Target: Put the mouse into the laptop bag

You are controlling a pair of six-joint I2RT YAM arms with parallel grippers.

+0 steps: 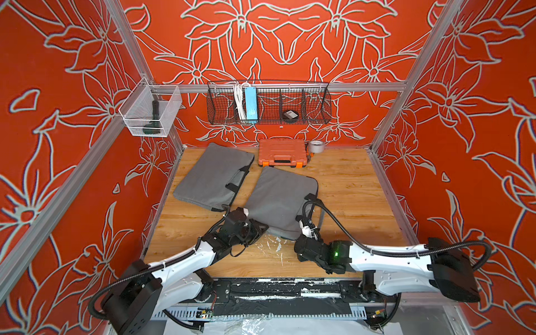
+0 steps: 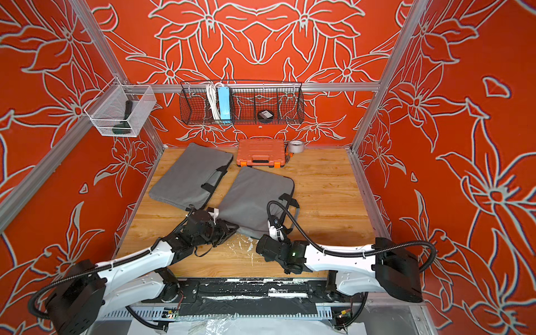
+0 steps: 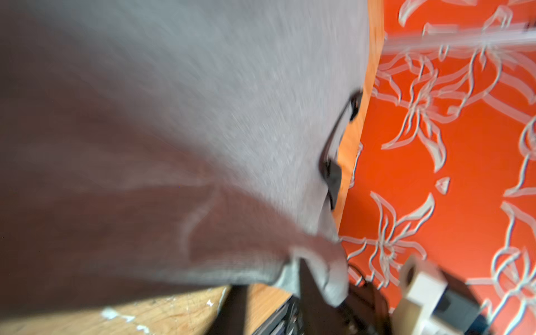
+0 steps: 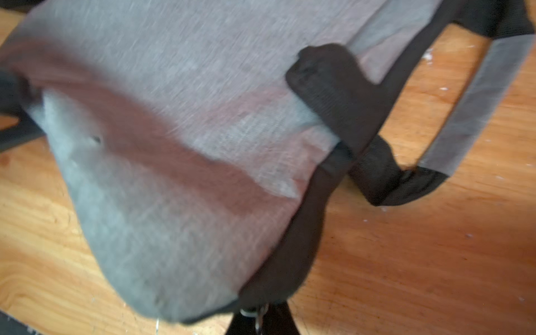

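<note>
A grey laptop bag with black trim [image 1: 282, 198] lies flat in mid-table, its near side by both grippers. In the right wrist view my right gripper is shut on a small metal zipper pull [image 4: 253, 311] at the bag's near corner. Loose handle straps [image 4: 413, 187] hang off the bag's right side. At the near left corner, my left gripper is open, its blurred fingers apart beside the folded edge of the cloth. I cannot identify a mouse in any view; a small dark object [image 1: 290, 115] sits in the wire basket.
A second grey bag [image 1: 212, 176] lies to the left. An orange case [image 1: 282, 152] and a tape roll [image 1: 316, 146] stand at the back. The wire basket [image 1: 268, 120] and a clear bin [image 1: 150, 131] hang above. The table's right side is free.
</note>
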